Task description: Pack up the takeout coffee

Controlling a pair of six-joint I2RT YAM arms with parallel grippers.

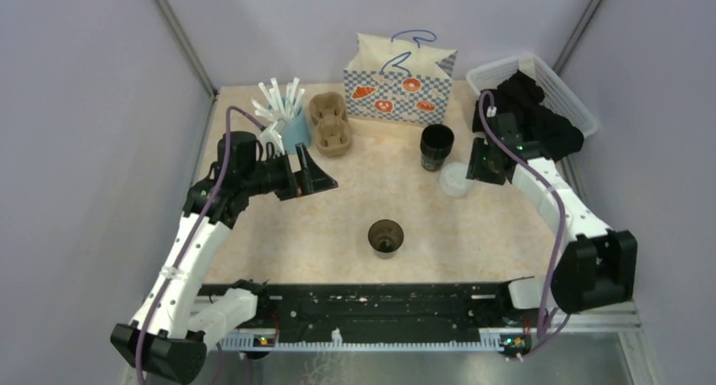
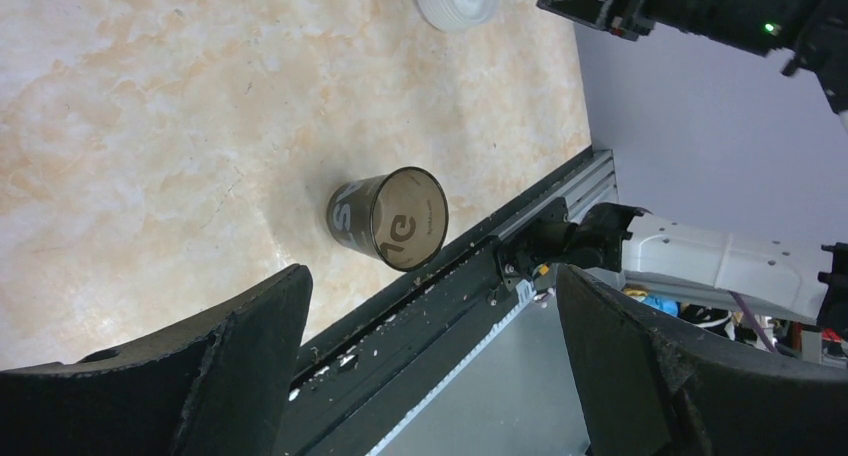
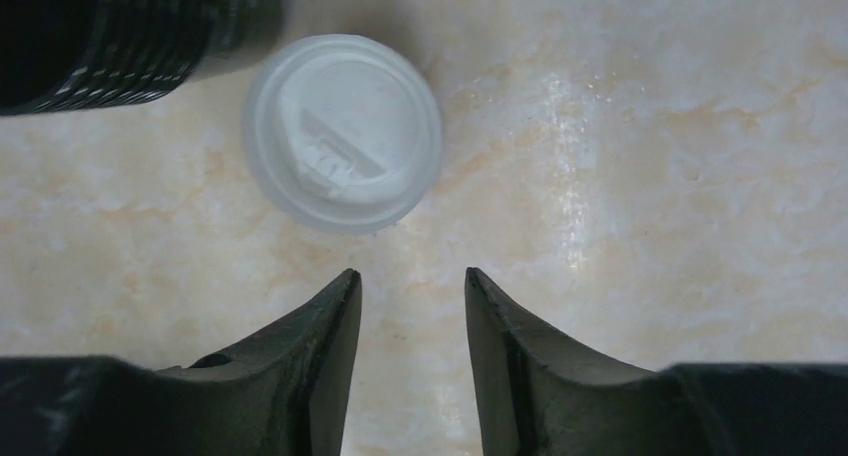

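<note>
A translucent dark cup (image 1: pixel 386 238) stands upright near the table's front edge; its printed side shows in the left wrist view on the cup (image 2: pixel 385 219). Farther back is a stack of black cups (image 1: pixel 436 147), and close by it lie white lids (image 1: pixel 455 180), stacked in the left wrist view. My right gripper (image 1: pixel 479 167) is beside the lids on their right. In the right wrist view its fingers are parted and empty, with the top lid (image 3: pixel 343 133) beyond the tips. My left gripper (image 1: pixel 314 174) hovers over the left side, open and empty.
At the back stand a blue holder of straws (image 1: pixel 294 130), a brown cup carrier (image 1: pixel 330 125) and a checked paper bag (image 1: pixel 398 94). A white basket (image 1: pixel 574 108) with black cloth (image 1: pixel 540 119) sits at the back right. The table's middle is clear.
</note>
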